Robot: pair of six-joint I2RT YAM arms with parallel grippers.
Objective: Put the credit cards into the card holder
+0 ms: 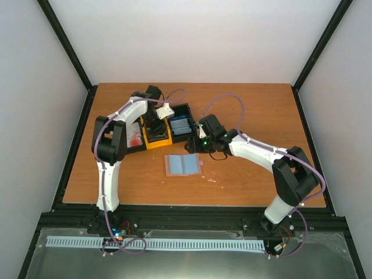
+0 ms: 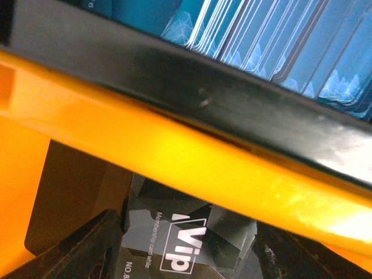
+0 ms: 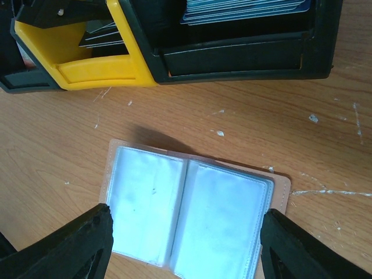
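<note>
The card holder [image 3: 224, 218] lies spread flat on the table, two pale-blue pages inside a clear pinkish border; in the top view, the card holder [image 1: 183, 165] is near the middle. Black cards marked "Vip" [image 2: 183, 247] sit in the yellow bin [image 1: 158, 144]. Down in that bin, my left gripper is part open, its fingers either side of the black cards; whether they touch them cannot be told. My right gripper is open above the card holder, nothing held between its fingers.
Right of the yellow bin, a black bin [image 3: 232, 61] holds several blue cards [image 3: 247, 10]. Another black bin with reddish-white cards [image 1: 134, 135] adjoins on the left. Bin walls stand close to my left fingers. Bare table [image 1: 250, 180] surrounds the card holder.
</note>
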